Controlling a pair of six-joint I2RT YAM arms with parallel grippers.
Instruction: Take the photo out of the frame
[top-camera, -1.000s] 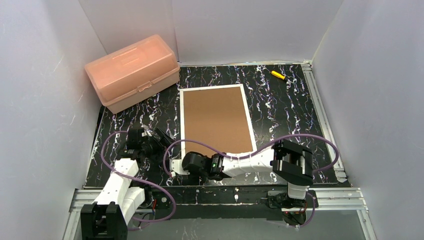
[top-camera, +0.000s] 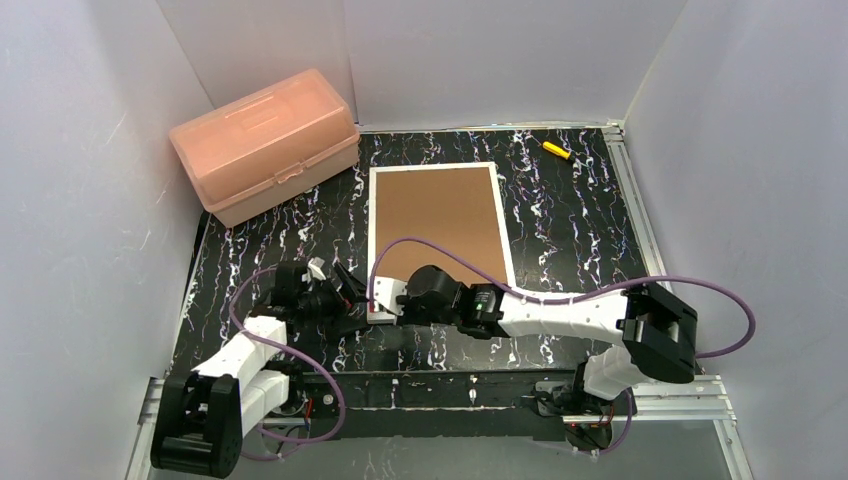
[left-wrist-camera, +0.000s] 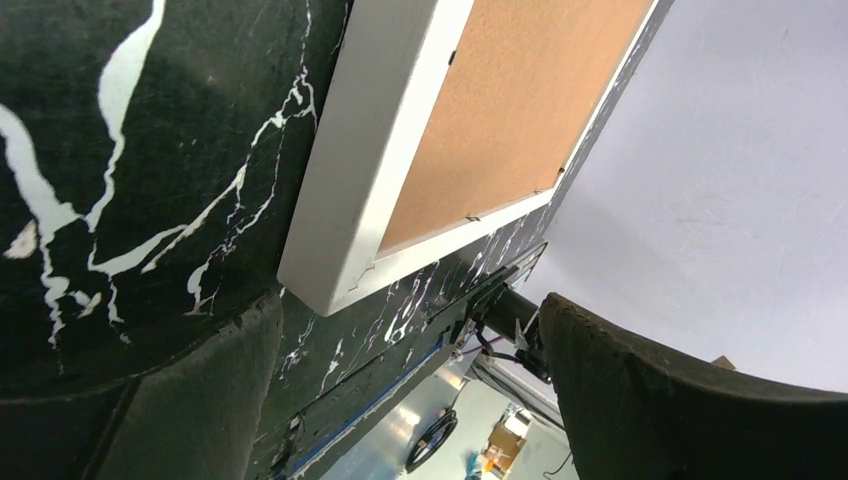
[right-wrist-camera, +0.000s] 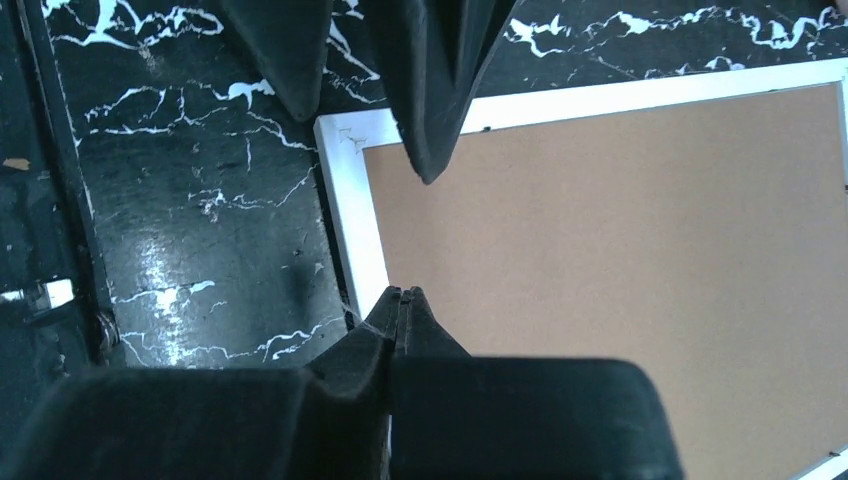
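The photo frame (top-camera: 372, 215) lies back side up on the table, its thin white border around a brown backing board (top-camera: 440, 210). My left gripper is open, with the frame's near-left corner showing between its spread fingers in the left wrist view. In the right wrist view, one left finger (right-wrist-camera: 432, 130) reaches over that corner. My right gripper is shut at the near border; its tips meet and nothing can be made out between them. Small dark tabs (left-wrist-camera: 472, 217) sit along the border's inner edge. The photo itself is hidden.
A pink lidded box (top-camera: 265, 140) stands at the back left. A yellow-handled tool (top-camera: 556, 150) lies at the back right. Dark marble table (top-camera: 570, 220) is clear to the frame's right. Both arms are close together at the near-left corner.
The frame has shifted away from the table's front edge and slightly right. My right arm has moved the same way, and the left gripper has come right towards the corner.
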